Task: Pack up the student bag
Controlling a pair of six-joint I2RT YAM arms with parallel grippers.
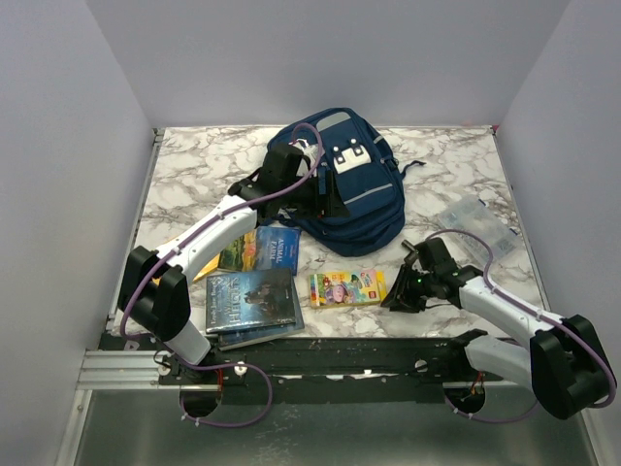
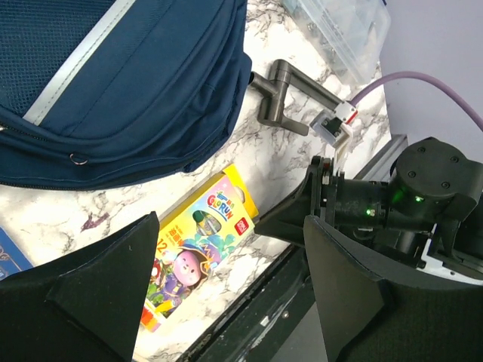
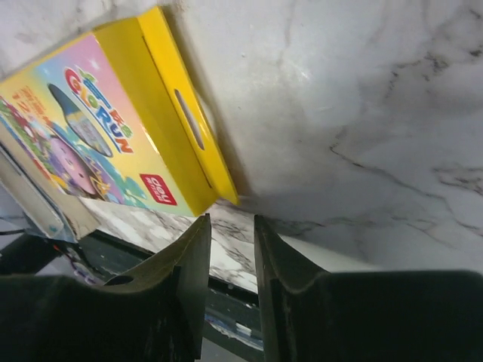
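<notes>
The navy backpack (image 1: 359, 189) lies at the back centre of the table. Over its left part hovers my left gripper (image 1: 333, 202), fingers apart and empty. In front of the bag a yellow box with colourful print (image 1: 346, 288) lies flat; the left wrist view shows the same box (image 2: 200, 241) below the gripper. At the box's right end is my right gripper (image 1: 390, 299). Its fingertips (image 3: 205, 226) stand a small gap apart just beyond the yellow end flap (image 3: 189, 113), with nothing between them. Books lie left of the box: a blue one (image 1: 278, 248) and a large dark one (image 1: 249, 299).
A clear plastic case (image 1: 475, 228) lies at the right. Close to the bag's right side is a grey angled metal piece (image 2: 283, 94), partly hidden by the right arm in the top view. Another book (image 1: 237, 250) lies beside the blue one. Open marble shows at the back left.
</notes>
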